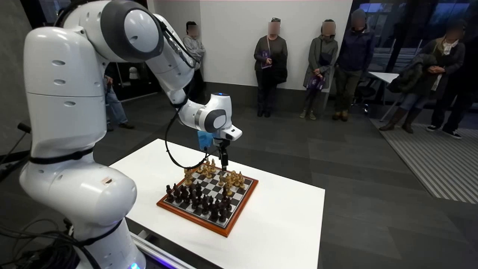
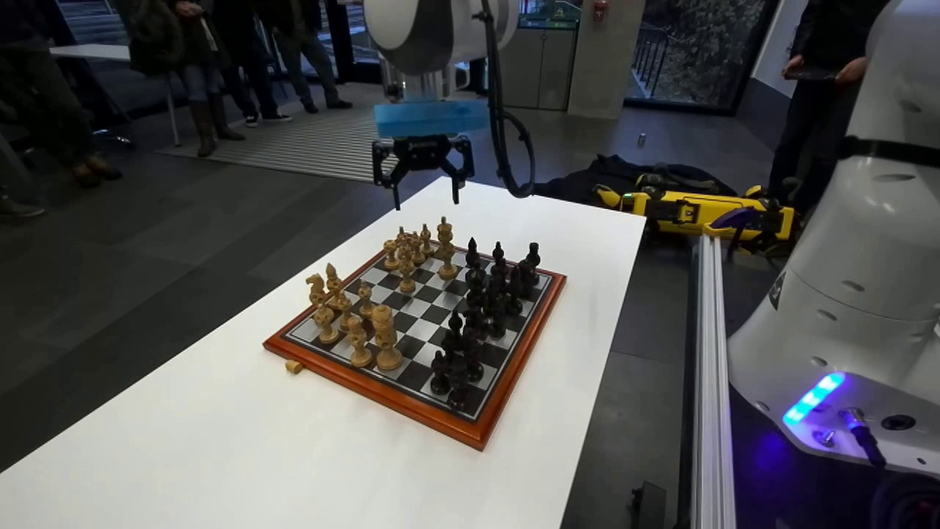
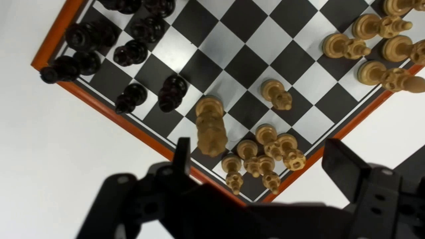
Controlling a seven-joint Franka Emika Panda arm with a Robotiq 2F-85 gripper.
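A chessboard (image 2: 431, 330) with a reddish wooden rim lies on the white table, carrying light and dark pieces. Dark pieces (image 2: 476, 295) crowd the side towards the robot's base; light pieces stand in two groups along the far side. My gripper (image 2: 427, 204) hangs above the board's far edge, open and holding nothing. In the wrist view its fingers (image 3: 182, 155) spread wide at either side of a light cluster (image 3: 266, 149) in one board corner. A tall light piece (image 3: 211, 129) rises just beside that cluster, and a shorter light piece (image 3: 276, 95) stands apart from it.
Bare white table (image 1: 286, 210) surrounds the board. A small light-coloured bit (image 2: 293, 366) rests on the table against the board's rim. A cable (image 1: 168, 143) loops down from the arm close to the board. Several people stand back from the table.
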